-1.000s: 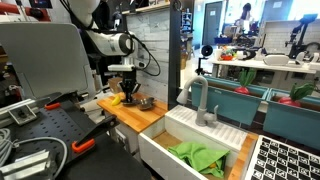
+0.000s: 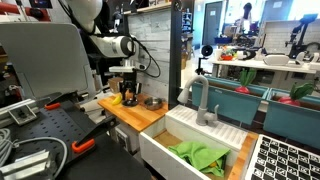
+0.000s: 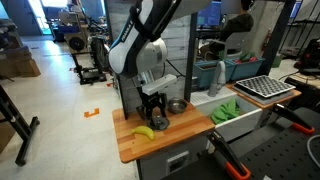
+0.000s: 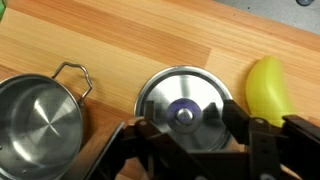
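A round metal lid [image 4: 207, 92] with a dark blue-purple knob [image 4: 184, 114] lies on the wooden counter [image 3: 126, 148]. My gripper is right over it, its fingers apart on either side of the knob. Clear gaps show between knob and fingers, so the fingers are open. An empty steel pot [image 4: 38, 122] without a cover stands to the left in the wrist view. Across from it, a yellow banana [image 4: 267, 91] lies on the lid's other side. In exterior view 1 the arm partly hides the lid.
A white sink holding a green cloth [image 2: 200, 154] and a tall grey faucet [image 2: 203, 98] adjoin the counter. Beyond the sink are teal planter boxes holding toy radishes. Bare wood lies above the lid in the wrist view.
The arm stays in nearly the same place over the counter. Around the pot and lid, the bright metal looks slightly different from one second ago; finer detail is too small to tell.
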